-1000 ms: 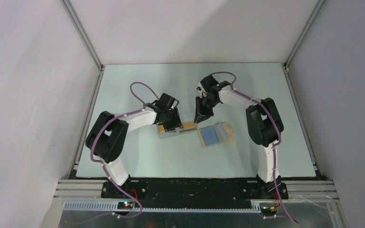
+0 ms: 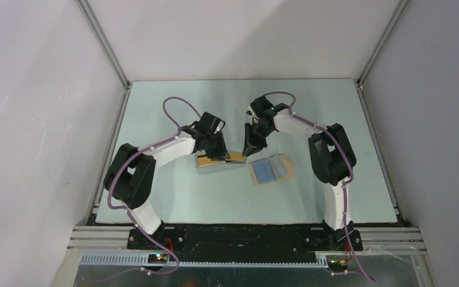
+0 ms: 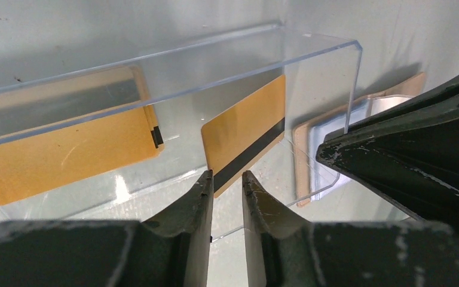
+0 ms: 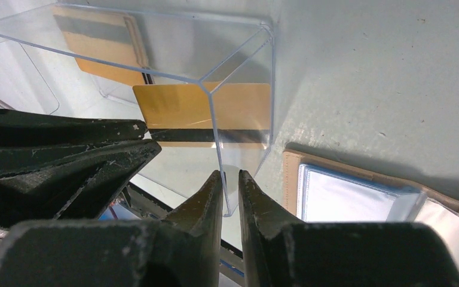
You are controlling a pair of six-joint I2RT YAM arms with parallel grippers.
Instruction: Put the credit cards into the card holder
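Note:
The clear card holder (image 2: 215, 168) lies mid-table. In the left wrist view, gold cards (image 3: 66, 161) lie at one end, and a single gold card with a black stripe (image 3: 245, 119) lies tilted at the other. My left gripper is at that card's lower corner, its fingertips part open; whether they touch the card is unclear. My right gripper is shut on the holder's clear end wall, beside the striped card (image 4: 173, 107).
A tan board (image 2: 287, 167) with blue and pale items on it lies right of the holder. Both arms meet closely over the holder; the table's front and back areas are clear.
My left gripper has shifted slightly over the holder, with small movements of its arm. The right arm and the holder have barely moved.

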